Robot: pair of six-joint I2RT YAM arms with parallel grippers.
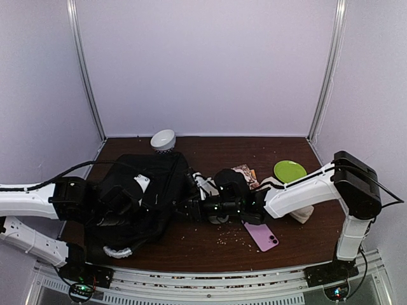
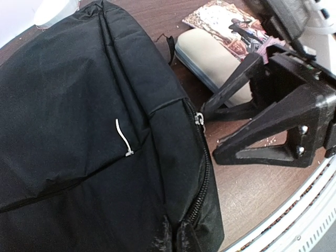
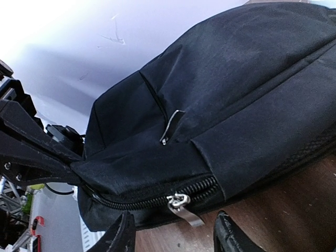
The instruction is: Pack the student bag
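The black bag (image 1: pixel 137 184) lies on the left of the table, its side zipper (image 2: pixel 202 194) facing right. In the right wrist view my left gripper is shut on the bag's fabric near the zipper's end; the left wrist view shows its fingertips (image 2: pixel 168 239) at the lower edge. My right gripper stands open just off the zipper, and the metal zipper pull (image 3: pixel 185 211) hangs between its fingers without visible contact. A beige case (image 2: pixel 207 58) and a picture-covered book (image 2: pixel 226 23) lie right of the bag, partly behind the right arm.
A pink phone (image 1: pixel 261 236) lies near the front, with small crumbs (image 1: pixel 229 238) scattered beside it. Toward the back are a white bowl (image 1: pixel 163 140) and a green plate (image 1: pixel 289 170). A pale item (image 1: pixel 301 214) shows under the right arm. The back middle is clear.
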